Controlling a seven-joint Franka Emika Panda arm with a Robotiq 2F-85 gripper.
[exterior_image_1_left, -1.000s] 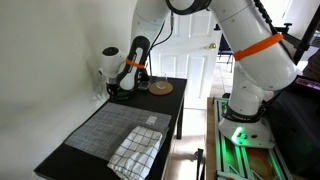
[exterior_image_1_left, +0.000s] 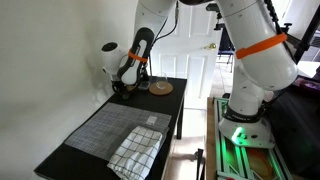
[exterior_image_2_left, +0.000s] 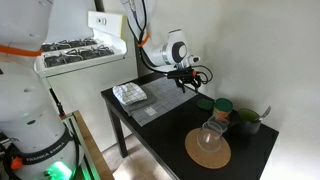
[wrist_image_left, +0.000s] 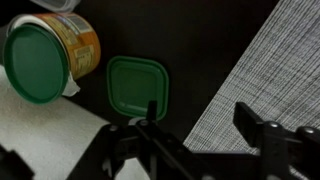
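Note:
My gripper is open, its two fingers spread apart with only the dark tabletop and part of a woven grey mat (wrist_image_left: 270, 75) showing between them. A flat green square lid (wrist_image_left: 138, 87) lies by the left finger in the wrist view. Farther left is a can with an orange label (wrist_image_left: 80, 45) and a round green cap (wrist_image_left: 36, 65). From exterior view 2 the gripper (exterior_image_2_left: 192, 77) hangs over the table's wall side, with the green lid (exterior_image_2_left: 205, 103) close by on the table. Exterior view 1 shows the gripper (exterior_image_1_left: 122, 90) small and dark against the table.
Near the capped can (exterior_image_2_left: 223, 108) stand a clear container (exterior_image_2_left: 211, 134) and a dark pot (exterior_image_2_left: 248, 123). A round wooden board (exterior_image_2_left: 201, 153) lies in front. At the other end of the table from the board, a folded light cloth (exterior_image_1_left: 135, 153) lies on the grey mat (exterior_image_1_left: 102, 132). The wall runs along the table.
The far part of the arm has shifted slightly near the gripper. Things on the table stay where they were.

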